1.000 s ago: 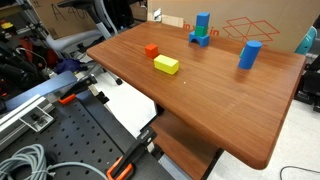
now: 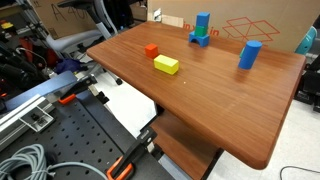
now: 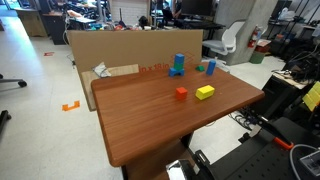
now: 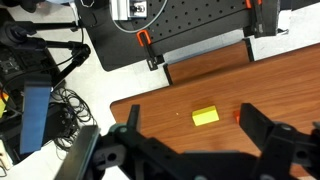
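A red block (image 2: 151,50) and a yellow block (image 2: 166,65) lie close together on the wooden table (image 2: 215,95). Farther back stands a blue and green stack (image 2: 201,26) on a blue base. To its right in exterior view 1 is an upright blue cylinder (image 2: 250,54). From above, the wrist view shows the yellow block (image 4: 205,116), with the red block (image 4: 238,117) partly hidden by a finger. My gripper is open, its dark fingers wide apart and nothing between them, high over the table edge.
A dark rail-like bench (image 2: 70,135) with cables runs alongside the table, leaving a gap of floor. A cardboard panel (image 3: 130,50) stands behind the table. The table's near-left part in exterior view 2 is bare.
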